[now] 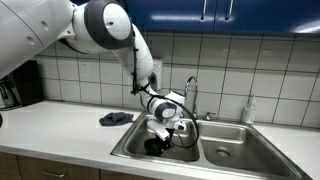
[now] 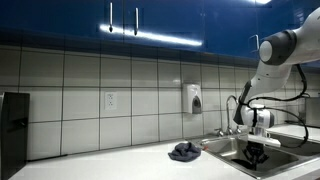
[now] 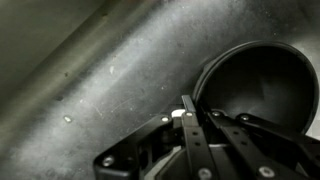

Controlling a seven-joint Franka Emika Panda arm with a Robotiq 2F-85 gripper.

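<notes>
A black round bowl or cup (image 3: 262, 85) fills the right of the wrist view, its open mouth toward the camera. My gripper is shut on the near left part of its rim; the exact contact is hard to make out. In exterior view 1 the black bowl (image 1: 154, 146) is low in the left basin of the steel sink (image 1: 125, 146), under my gripper (image 1: 162, 138). Whether it touches the basin floor cannot be told. Exterior view 2 shows the gripper (image 2: 256, 147) over the sink, small and dark.
A dark cloth (image 1: 116, 118) lies on the white counter (image 1: 50, 120) left of the sink. Behind the basins stands a faucet (image 1: 192, 95), and a clear bottle (image 1: 249, 110) is at the back right. The right basin (image 1: 250, 152) looks free apart from its dark drain.
</notes>
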